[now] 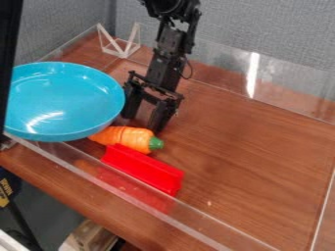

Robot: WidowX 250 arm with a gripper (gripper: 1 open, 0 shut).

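My black gripper (147,108) is low over the wooden table, beside the right rim of a large blue plate (61,96), its fingers pointing down just behind an orange toy carrot (125,138) with a green top. Part of the gripper is close against the plate, and whether anything is between its fingers is unclear. In front of the carrot lies a red block (141,169).
Clear walls edge the wooden table (256,167), with open surface to the right. A white wire-like stand (119,42) is at the back left. Grey walls rise behind.
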